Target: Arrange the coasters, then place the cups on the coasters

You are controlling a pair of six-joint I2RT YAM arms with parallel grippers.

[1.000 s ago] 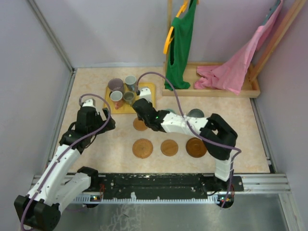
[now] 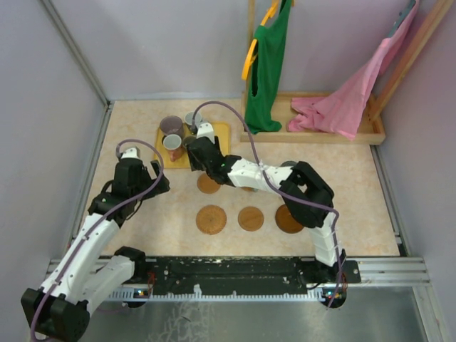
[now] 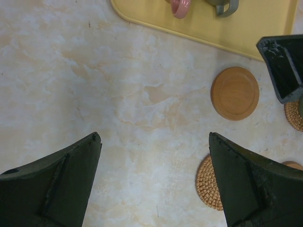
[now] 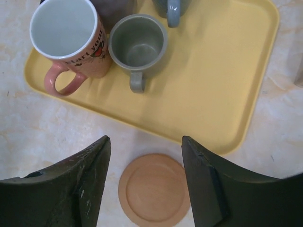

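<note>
Over the front part of the yellow tray [image 4: 208,94], my right gripper stands part open with nothing between its fingers. In the right wrist view, a small grey-green cup [image 4: 138,45] sits upright in the tray beyond the fingertips, its handle facing them. Left of it stands a pink-and-white mug [image 4: 71,40]. A plain brown coaster [image 4: 154,191] lies on the table just outside the tray, showing between the right fingers. My left gripper is open and empty above bare table, left of the coasters.
A purple cup [image 2: 171,125] and a pale cup [image 2: 192,119] stand at the tray's back. Other coasters, such as the woven one [image 2: 211,219], lie nearer the front. A wooden rack [image 2: 285,114] with hanging clothes occupies the back right.
My right gripper moved left over the tray; it now partly covers the small grey-green cup in the top view. The left arm looks nearly still.
</note>
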